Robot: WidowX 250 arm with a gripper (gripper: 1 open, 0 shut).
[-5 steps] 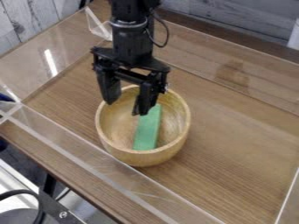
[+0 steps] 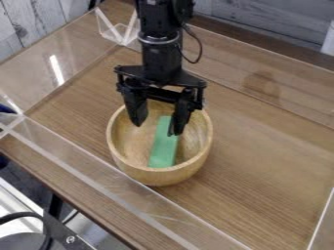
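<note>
A tan round bowl [image 2: 131,156] sits on the wooden table, with a green oblong object [image 2: 163,147] lying inside it. My black gripper [image 2: 156,115] is open over the bowl, its two sides spread left and right, the right one above the green object. Nothing shows held between them.
Bare wooden table [image 2: 255,166] lies to the right and around the bowl. A white wall edge is at the top left, and black cables lie at the lower left.
The gripper and arm have shifted slightly to the right over the bowl. The bowl and green object look unmoved.
</note>
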